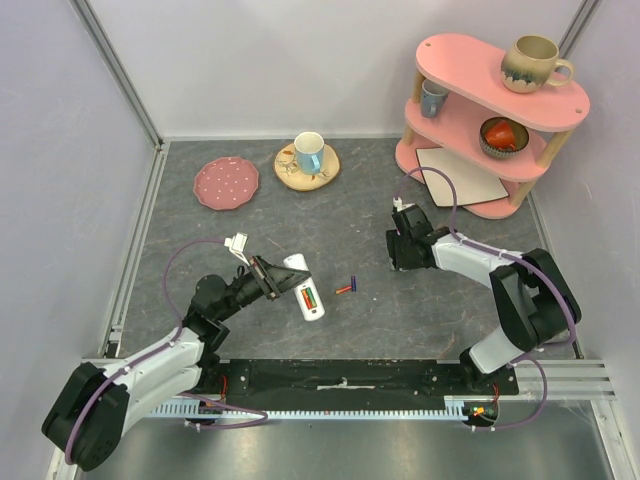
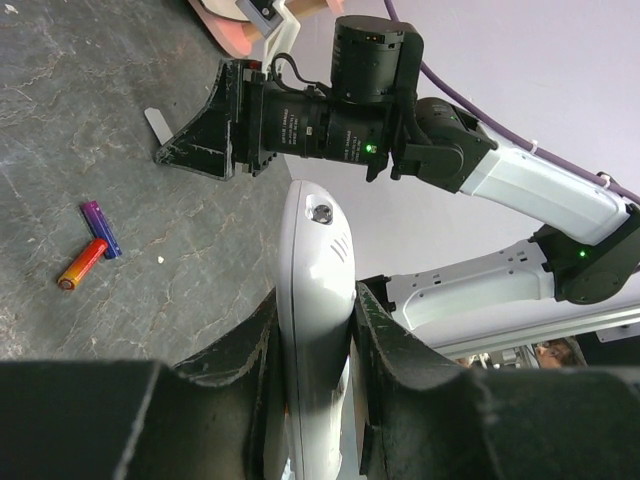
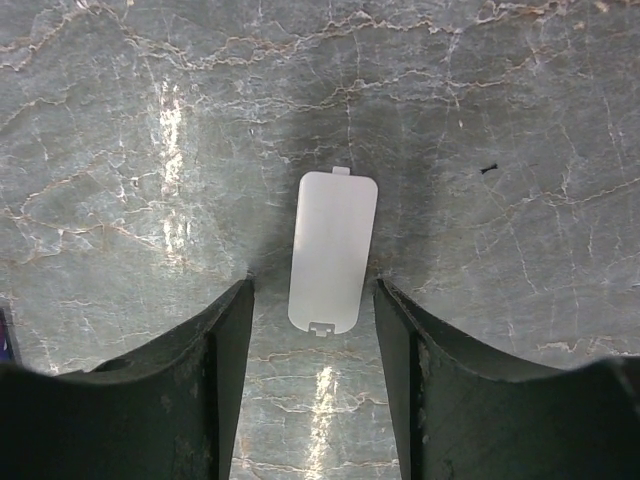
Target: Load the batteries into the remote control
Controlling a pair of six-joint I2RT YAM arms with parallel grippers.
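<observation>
My left gripper is shut on the white remote control (image 1: 296, 262), gripping its middle. In the top view, the remote's open compartment (image 1: 309, 298) shows red and green batteries inside. On the table to the right of the remote lie two loose batteries, one orange (image 2: 82, 264) and one purple (image 2: 100, 228), end against side or nearly so. The white battery cover (image 3: 333, 250) lies flat on the table in the right wrist view. Around its near end stands my right gripper, open, with a finger on either side and gaps to the cover.
A pink shelf (image 1: 480, 70) with cups and a bowl stands at the back right. A pink plate (image 1: 226, 183) and a blue mug (image 1: 309, 153) on a yellow plate (image 1: 329, 180) sit at the back. The table between the arms is mostly clear.
</observation>
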